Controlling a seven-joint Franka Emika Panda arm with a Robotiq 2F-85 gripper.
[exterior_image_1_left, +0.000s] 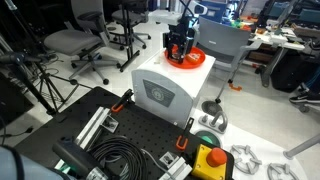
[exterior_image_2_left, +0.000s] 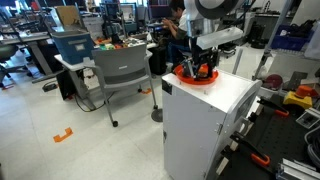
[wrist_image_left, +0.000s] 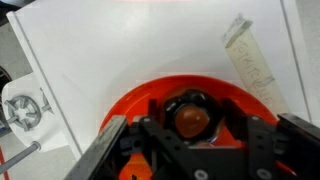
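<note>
An orange-red plate (wrist_image_left: 122, 108) lies on the white cabinet top (wrist_image_left: 110, 40). On it, in the wrist view, is a dark round object (wrist_image_left: 190, 98) with a brown, ball-like middle. My gripper is down over the plate, its dark fingers on either side of this object. Whether they touch it is hard to make out. In the second exterior view, the gripper (exterior_image_2_left: 196, 72) is low at the plate (exterior_image_2_left: 182, 75), and its arm hides much of what lies there.
A strip of tape (wrist_image_left: 250, 60) is stuck to the cabinet top beside the plate. A grey chair (exterior_image_2_left: 120, 72) stands near the cabinet (exterior_image_2_left: 190, 125). On the robot's base are a coil of black cable (exterior_image_1_left: 118, 155) and a red button on a yellow box (exterior_image_1_left: 211, 160).
</note>
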